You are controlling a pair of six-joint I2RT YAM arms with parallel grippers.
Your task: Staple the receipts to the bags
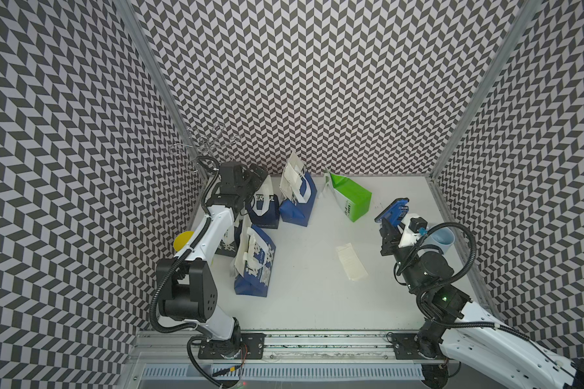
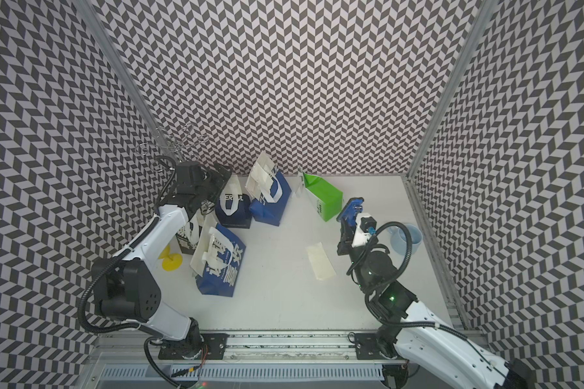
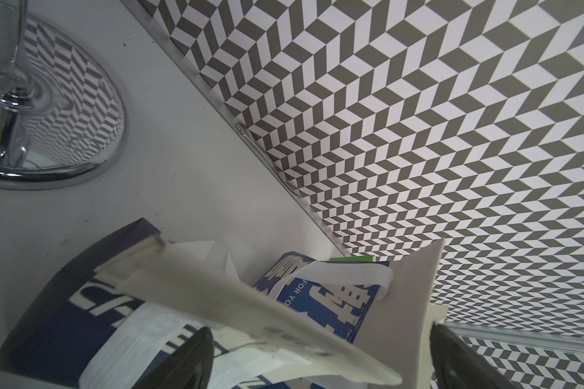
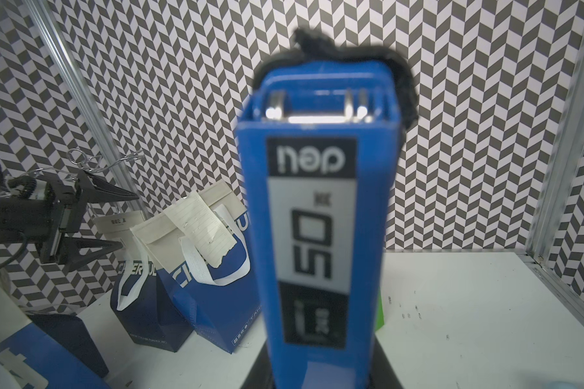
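Observation:
A blue stapler (image 4: 318, 227) stands upright before the right wrist camera, my right gripper shut on its lower end. It is held over the right side of the table. At the back left, my left gripper is open near the top flap of a navy bag (image 1: 263, 212). In the left wrist view that flap spans the gap between its fingers; contact cannot be told. Beside it, a blue bag (image 1: 296, 206) has a pale receipt (image 4: 204, 228) against its flap. Another receipt (image 1: 351, 262) lies flat mid-table.
A patterned blue bag (image 1: 256, 265) stands front left, with a dark bag (image 1: 227, 243) behind it. A green bag (image 1: 351, 196) is at the back, a light blue cup (image 2: 407, 240) at the right. A chrome stand (image 3: 58, 116) occupies the back left corner. The front middle is bare.

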